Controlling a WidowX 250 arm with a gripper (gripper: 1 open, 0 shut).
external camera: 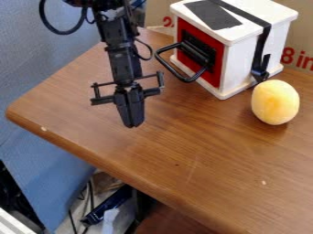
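Note:
My black gripper (130, 108) hangs over the left part of the wooden table, its fingertips pointing down and close together, with nothing visible between them. To its right stands a white box (240, 64) with a red front (210, 46) and a black loop handle sticking out toward me. A pale yellow round object (275, 102), like a fruit, sits on the table right of the box.
A cardboard box (296, 55) stands behind at the back right. The table's left edge borders a blue-grey partition (37, 91). The front and middle of the table are clear. Cables and clutter lie on the floor at lower left.

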